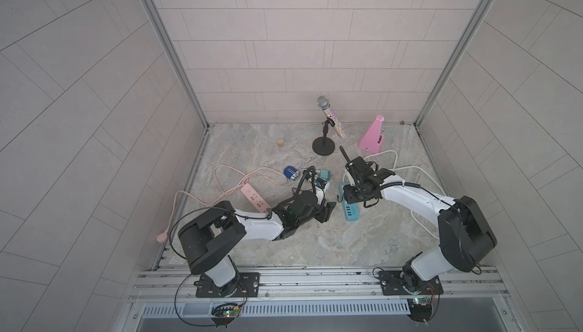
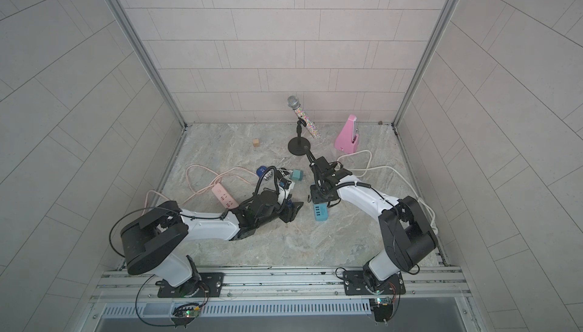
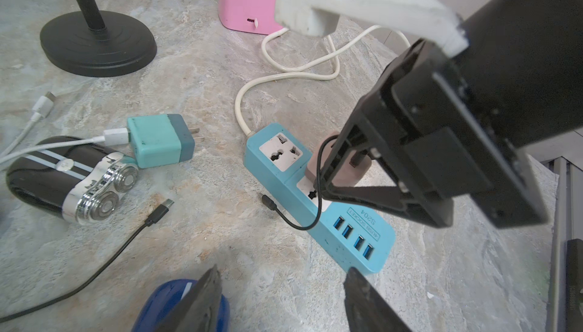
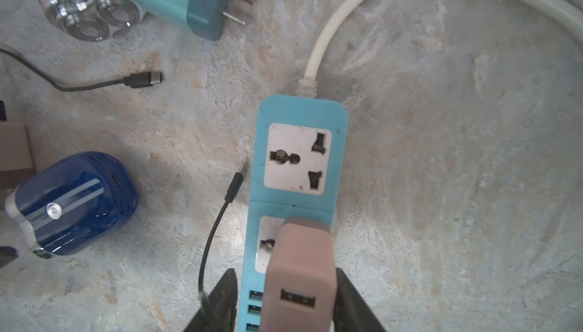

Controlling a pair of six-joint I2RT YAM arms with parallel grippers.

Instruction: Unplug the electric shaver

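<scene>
A brownish-pink plug block [image 4: 297,271] stands over the second socket of the blue power strip [image 3: 270,177]; how far it sits in the socket I cannot tell. My right gripper straddles the block, part open, with a gap on the left and its other finger close to the right side. Beside the strip my left gripper stands open and empty. A black shaver [image 3: 51,171] lies near a loose teal charger [image 3: 161,140] with bare prongs. A blue shaver [image 4: 76,204] rests left of the strip. One black cable [image 3: 291,225] loops near the block, its tip free.
Behind are a black microphone stand [image 1: 323,145] and a pink metronome [image 1: 371,137]. A pink power strip [image 1: 255,198] lies to the left under the left arm. White cord [image 3: 285,77] runs from the blue strip. Table in front is clear.
</scene>
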